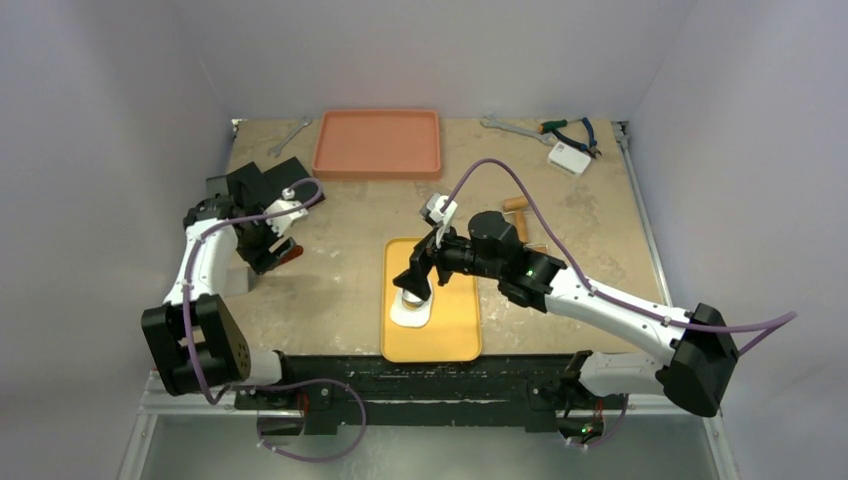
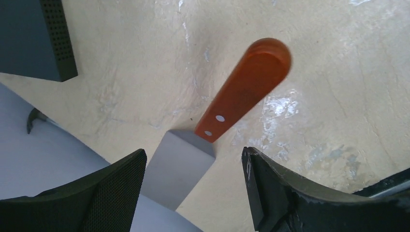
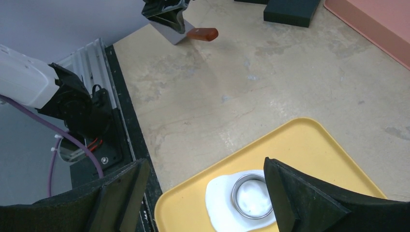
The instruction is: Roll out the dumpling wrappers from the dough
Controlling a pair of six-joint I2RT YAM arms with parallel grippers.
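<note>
On the left of the table, my open left gripper hangs over a red-brown wooden handle with two rivets, standing out from a grey block; nothing is between its fingers. My right gripper is open above the yellow tray. On that tray lies a white flat patch with a metal ring on it; whether the patch is dough I cannot tell.
A salmon tray is at the back, dark slabs at back left. A wooden piece lies right of the yellow tray, tools at back right. The table between the handle and the yellow tray is clear.
</note>
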